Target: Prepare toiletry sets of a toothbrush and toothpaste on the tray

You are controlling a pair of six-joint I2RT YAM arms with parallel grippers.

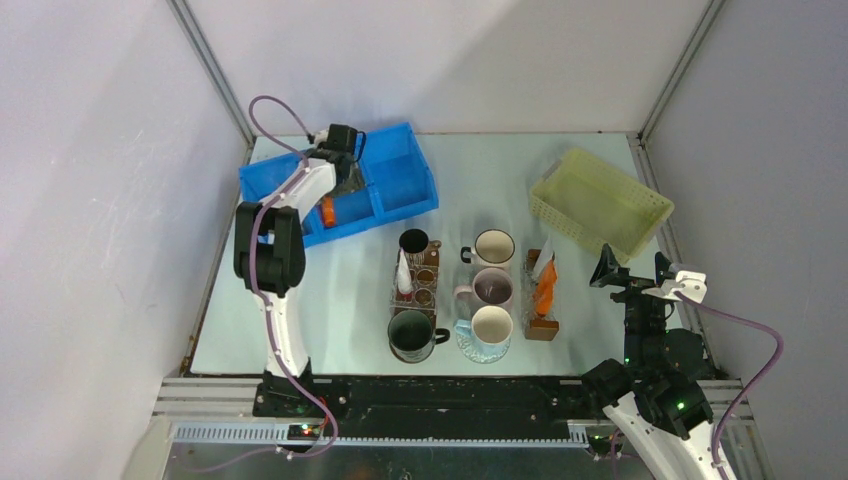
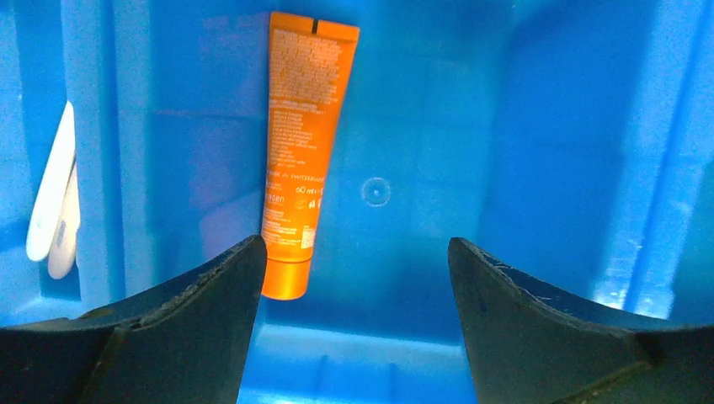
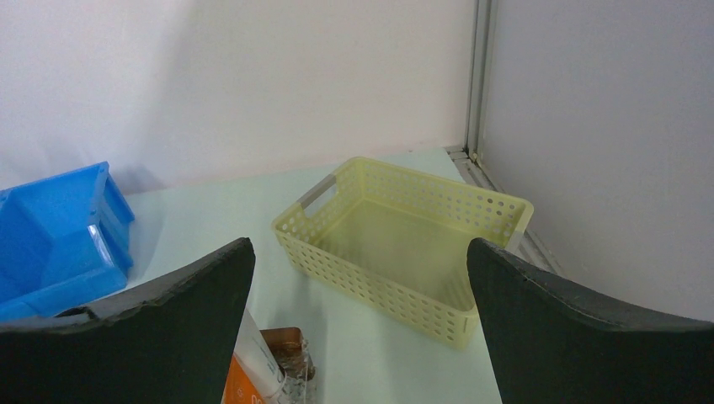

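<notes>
An orange toothpaste tube (image 2: 301, 143) lies in the middle compartment of the blue tray (image 1: 398, 175). My left gripper hangs open above it, its fingers empty and apart at the tube's cap end. Two white handles (image 2: 52, 185), perhaps toothbrushes, lie in the compartment to the left in the left wrist view. At the right, my right gripper stands open above the table, empty, facing the yellow basket (image 1: 590, 200).
Several mugs (image 1: 492, 247) and a holder (image 1: 431, 256) with a white tube occupy the middle front. A second holder (image 1: 541, 328) with orange and white items stands right of them. Clear table lies at left front.
</notes>
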